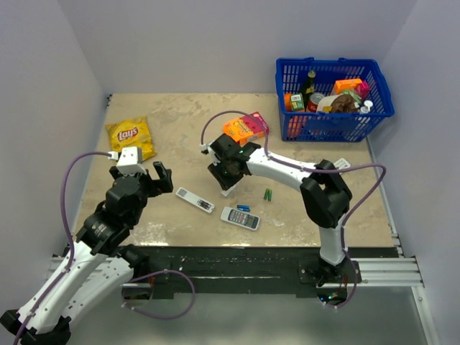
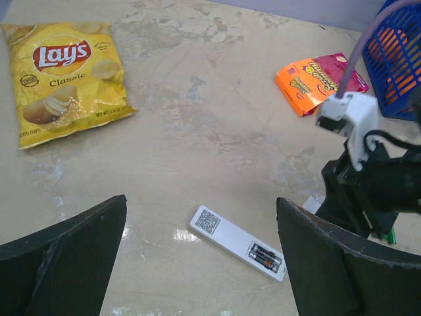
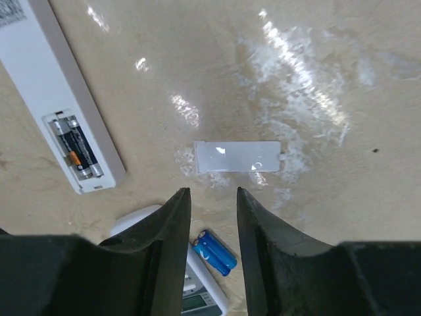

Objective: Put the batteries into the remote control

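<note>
The white remote [image 1: 195, 200] lies back side up on the table; in the right wrist view two dark batteries [image 3: 77, 146] sit in its uncovered compartment. Its loose white cover [image 3: 238, 157] lies flat on the table, apart from the remote. Above that cover my right gripper hangs open, with nothing between its fingers. My left gripper [image 1: 164, 178] is open and empty, over the table to the left of the remote. Blue batteries [image 1: 243, 208] and green batteries [image 1: 268, 195] lie loose on the table to the right.
A grey device with keys and a display [image 1: 240, 218] lies near the front edge. The yellow chips bag [image 1: 131, 137] is at the back left, an orange and pink packet [image 1: 246, 127] at the back middle. A filled blue basket [image 1: 335, 128] stands at the back right.
</note>
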